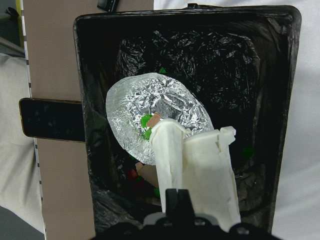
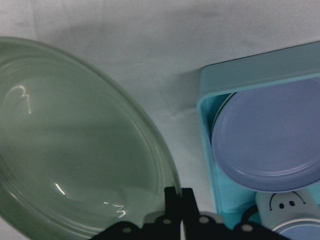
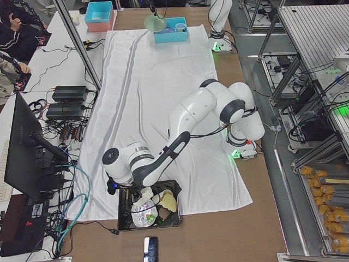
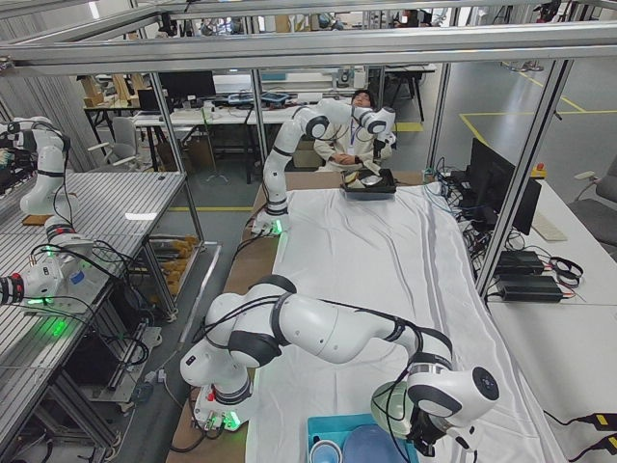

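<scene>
My left gripper is shut on white folded paper (image 1: 205, 175), held over a black lined bin (image 1: 287, 100). Inside it lie a crumpled foil plate (image 1: 130, 105), brown scraps (image 1: 147, 175) and small green bits; a yellow piece (image 3: 167, 201) shows in the camera left view. My right gripper is shut on the rim of a green plate (image 2: 85, 140), beside a blue bin (image 2: 260, 62) holding a purple-blue plate (image 2: 265, 135) and a cup with a face (image 2: 280, 207).
A phone (image 3: 150, 250) lies on the brown board beside the black bin. A monitor (image 3: 27, 155) and cables line the table's left. The white cloth (image 3: 152, 82) between the bins is clear.
</scene>
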